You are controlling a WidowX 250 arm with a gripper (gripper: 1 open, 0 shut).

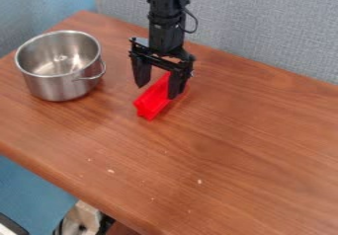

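A red elongated block (pixel 152 103) lies on the wooden table, and my black gripper (pixel 161 75) is over it, its fingers spread open on either side of the block's far part. Whether the fingertips touch the block or the table is unclear.
A steel pot (pixel 59 68) stands to the left of the block. The wooden table (pixel 238 160) is clear to the right and in front. Grey padded walls bound the back and left.
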